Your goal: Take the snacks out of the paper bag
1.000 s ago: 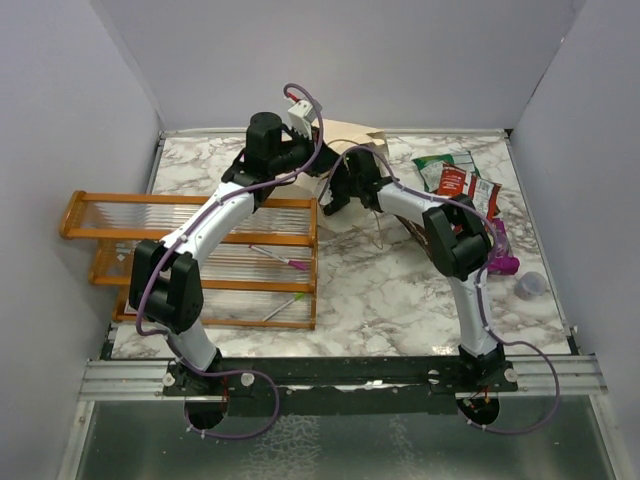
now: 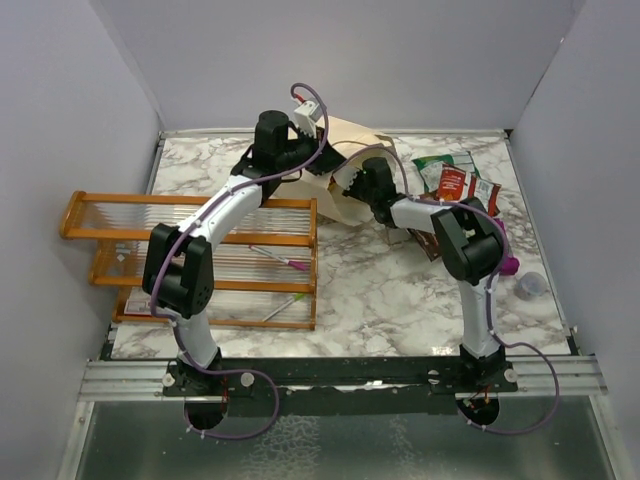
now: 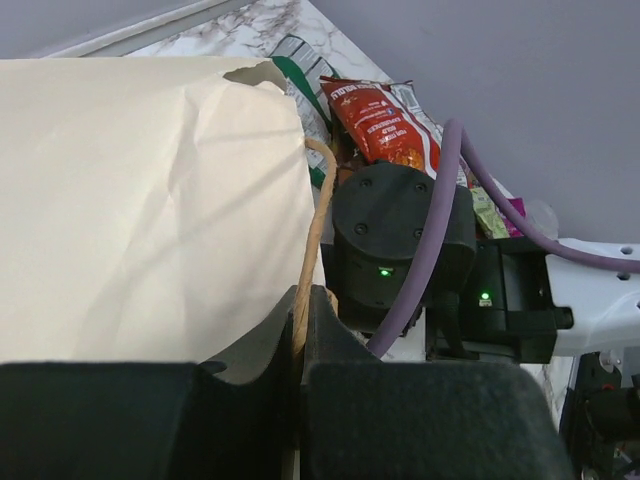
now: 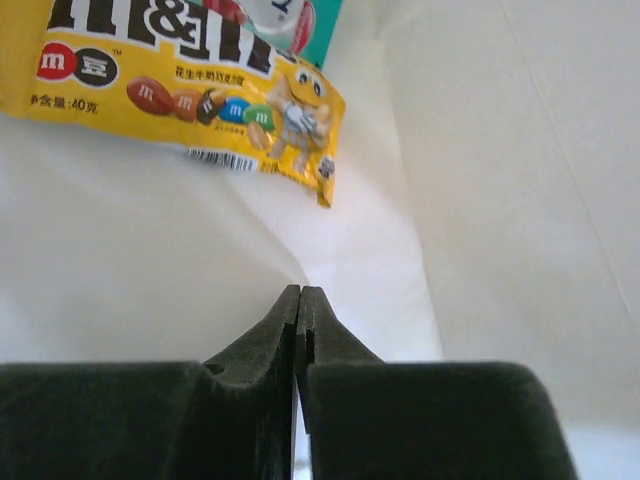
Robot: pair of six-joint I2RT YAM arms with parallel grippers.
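The cream paper bag [image 3: 110, 210] lies open toward the right, its handle [image 3: 312, 250] pinched in my left gripper, which is shut on it. Inside the bag, the right wrist view shows a yellow M&M's packet [image 4: 190, 85] along the upper left, with a corner of a green Fox's packet [image 4: 320, 25] behind it. My right gripper is shut with nothing between its fingers. Its tips are below the packet, apart from it. From above, the right gripper's tip [image 2: 350, 190] is at the bag's mouth.
At the right lie a red snack packet [image 2: 468, 190], a green packet [image 2: 432, 168] and a brown packet [image 2: 427, 244] partly under the right arm. A clear cup [image 2: 531, 286] stands farther right. The wooden rack [image 2: 200, 238] is at the left; the front middle of the table is clear.
My right gripper went from open, to around the M&M's packet, to shut below it, and has moved back toward the right. Its fingers missed the M&M's packet as they closed, and the packet is still inside the paper bag.
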